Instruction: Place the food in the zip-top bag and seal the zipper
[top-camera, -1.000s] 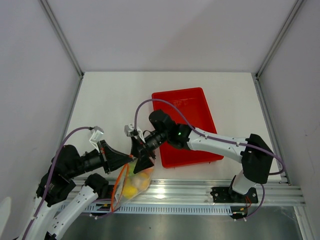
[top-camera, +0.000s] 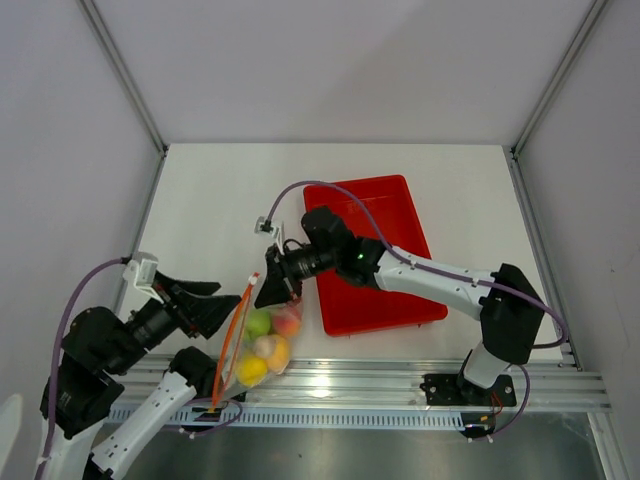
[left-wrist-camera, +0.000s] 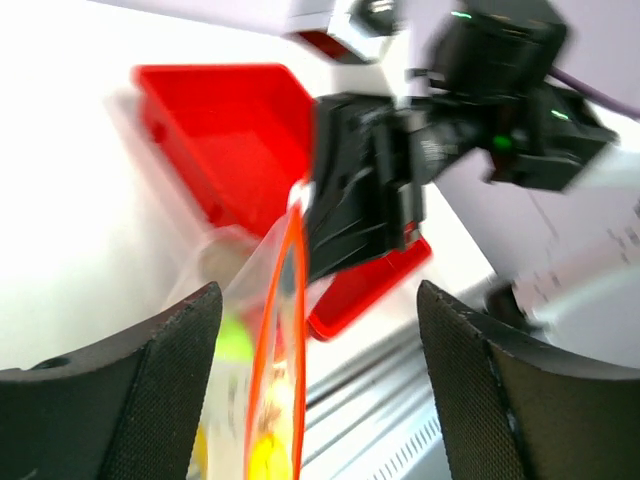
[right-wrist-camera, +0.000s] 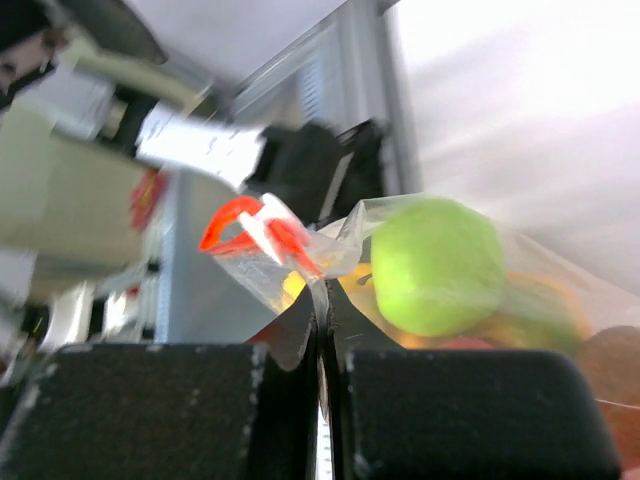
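Note:
The clear zip bag (top-camera: 258, 353) with green, yellow and red fruit stands at the table's front edge, its orange zipper strip (top-camera: 232, 337) along the left side. My right gripper (top-camera: 268, 288) is shut on the top corner of the bag; in the right wrist view the bunched plastic and zipper end (right-wrist-camera: 262, 238) rise from between its tips, beside a green fruit (right-wrist-camera: 436, 265). My left gripper (top-camera: 210, 312) is apart from the bag, to its left, fingers parted; in the left wrist view nothing solid shows between them, with the zipper strip beyond.
A red bin (top-camera: 384, 316) lies behind and right of the bag, under my right arm. The white table (top-camera: 220, 200) is clear at the back left. Metal rails (top-camera: 360, 385) run along the front edge.
My left gripper has pulled back leftward from the bag's top and opened, uncovering the zipper strip. The right gripper has shifted slightly at the bag's top.

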